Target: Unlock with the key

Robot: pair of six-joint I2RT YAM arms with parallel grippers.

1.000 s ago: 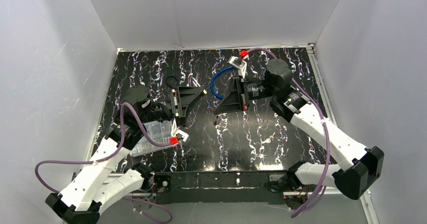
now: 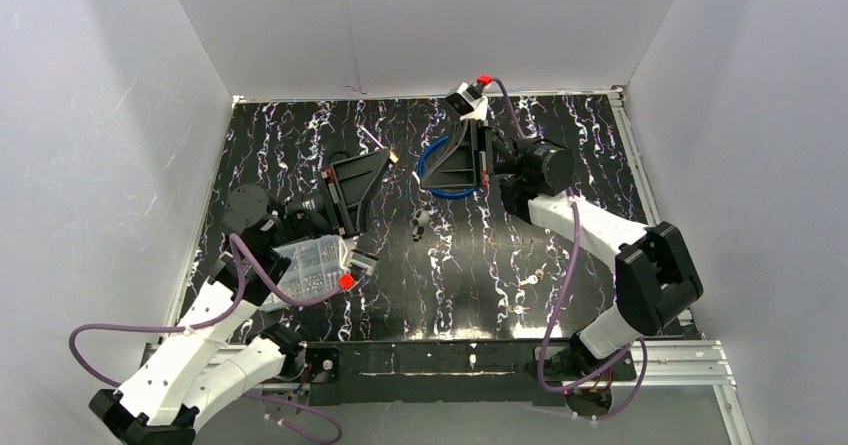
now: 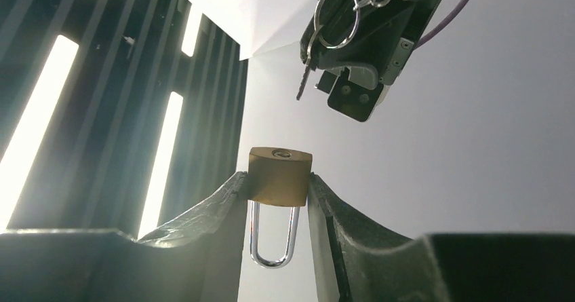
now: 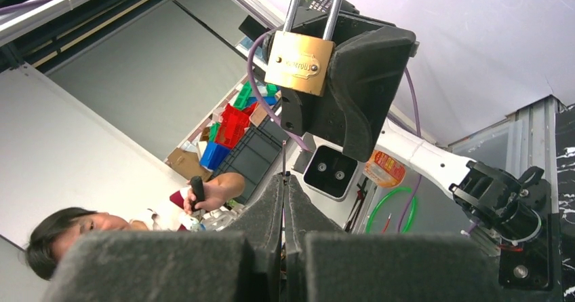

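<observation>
A brass padlock [image 3: 279, 177] with a shut silver shackle is held between the fingers of my left gripper [image 2: 390, 159]. Its keyhole face points up in the left wrist view. My right gripper [image 2: 421, 184] is shut on a key, whose thin blade [image 4: 284, 154] sticks out past the fingertips. A metal ring [image 3: 337, 15] hangs from the key, and a small grey charm [image 2: 420, 224] dangles with it. The key blade and padlock are apart, with a gap showing between them in the left wrist view. Most of the key's head is hidden by the fingers.
A clear compartment box [image 2: 312, 267] lies under the left arm. Behind the right gripper is a blue ring [image 2: 455, 194] on the black marbled table [image 2: 480, 265]. The front right of the table is mostly clear. A person [image 4: 88, 231] appears beyond the cell.
My right gripper has moved left and back toward the padlock, its charm swinging along. My left gripper has shifted slightly left and back and turned, still carrying the padlock.
</observation>
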